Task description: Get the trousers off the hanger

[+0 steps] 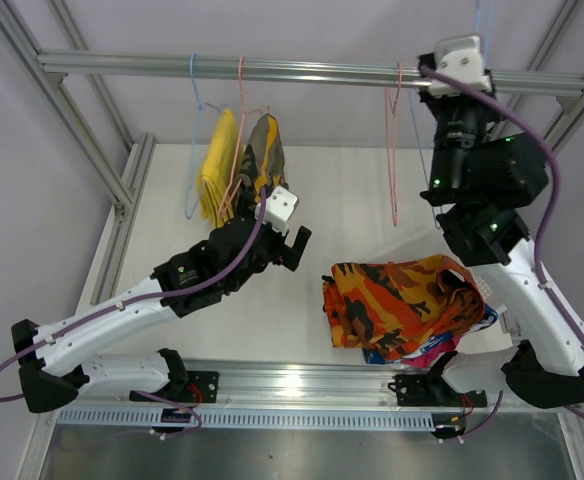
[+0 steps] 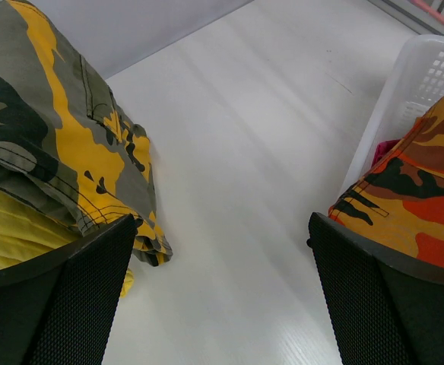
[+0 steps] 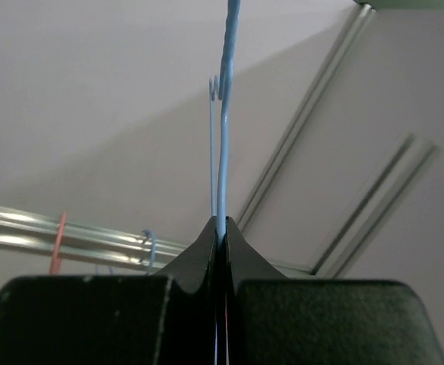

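My right gripper, blurred in the top view at the upper right, is raised to the rail and shut on a thin blue hanger (image 3: 223, 152), with no cloth on it. My left gripper stands open, empty, below the hanging garments. Grey-yellow camouflage trousers (image 1: 264, 150) hang on a pink hanger (image 1: 240, 100) beside yellow cloth (image 1: 215, 170). Orange camouflage cloth (image 1: 397, 305) lies heaped on other clothing in a white basket (image 2: 374, 114) at the right.
The metal rail (image 1: 312, 73) spans the top, with further empty pink and blue hangers. The white floor (image 2: 237, 152) between garments and basket is clear.
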